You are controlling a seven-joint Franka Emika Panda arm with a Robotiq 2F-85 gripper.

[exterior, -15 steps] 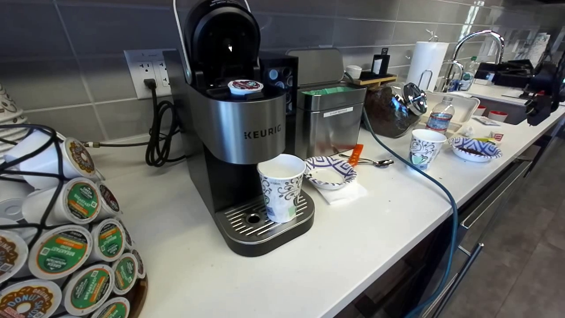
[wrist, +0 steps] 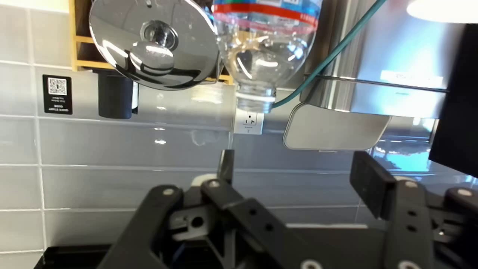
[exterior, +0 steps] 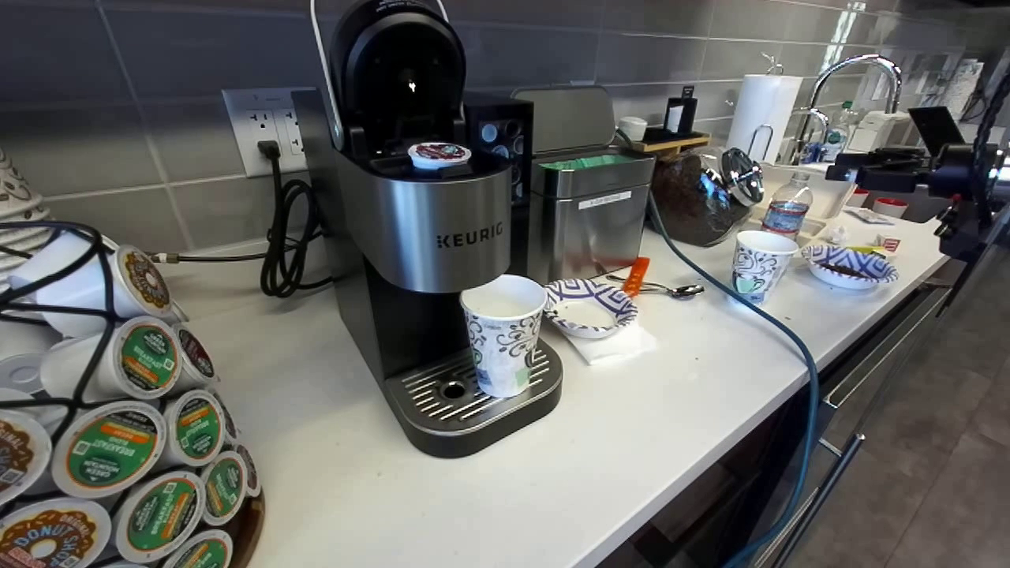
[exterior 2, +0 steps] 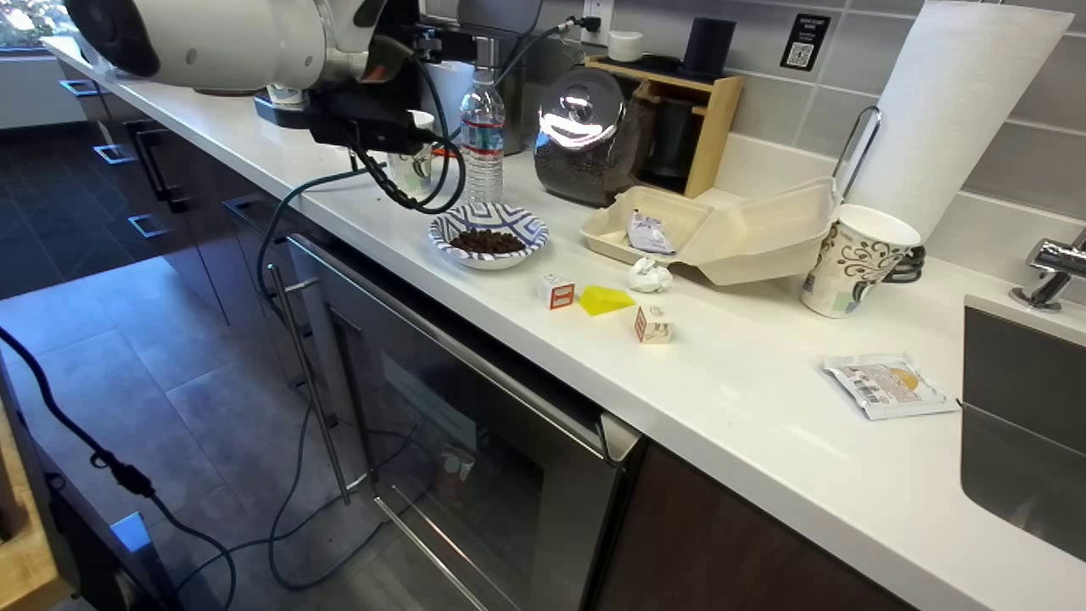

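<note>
My gripper is part open, and nothing shows between its fingers in the wrist view, which looks toward the tiled wall upside down. A clear water bottle (wrist: 269, 58) with a red and blue label hangs inverted in that view, its neck pointing toward the fingers but apart from them. In exterior view 2 the bottle (exterior 2: 483, 137) stands upright on the counter, close to the arm. The coffee machine (exterior: 435, 218) has its lid raised, with a pod (exterior: 439, 155) on top and a patterned paper cup (exterior: 503, 336) on its drip tray.
Close to the bottle are another paper cup (exterior: 762, 265), a bowl of dark bits (exterior 2: 489, 236) and a glass jar (exterior 2: 580, 137). An opened takeout box (exterior 2: 713, 229) and small packets lie farther along. A blue-green cable (exterior: 757, 326) crosses the counter. A snack packet lies on the counter just before the sink.
In exterior view 1 my arm and gripper at the far right have come lower and shifted. Cups, bottle and bowls stand where they were.
</note>
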